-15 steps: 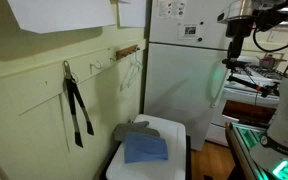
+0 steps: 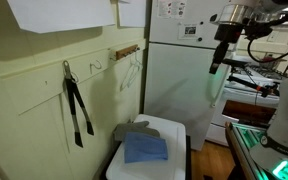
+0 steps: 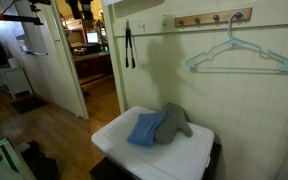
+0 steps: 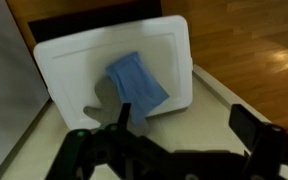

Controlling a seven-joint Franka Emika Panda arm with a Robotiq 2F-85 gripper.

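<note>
A blue folded cloth (image 2: 145, 148) lies on a white lid or flat-topped bin (image 2: 166, 172), partly over a grey mitt-like cloth (image 3: 173, 122). Above them on the wall, a light blue hanger (image 3: 239, 57) hangs from a wooden peg rack (image 3: 212, 18). Black tongs (image 2: 79, 108) hang from a hook to its left in exterior view 1. High at the right of that view is my gripper (image 2: 217, 66), well away from the cloths. From the wrist, my open gripper looks down on the bin, its fingers wide apart with nothing between them.
A white refrigerator (image 2: 178, 85) stands behind, with a stove (image 2: 250, 97) to its right. The wall (image 2: 24, 120) borders the bin on one side. Wooden floor (image 4: 246, 52) lies open on the other side.
In exterior view 1 my arm has swung left and the gripper has come lower. The cloths, bin, hanger and tongs look unmoved.
</note>
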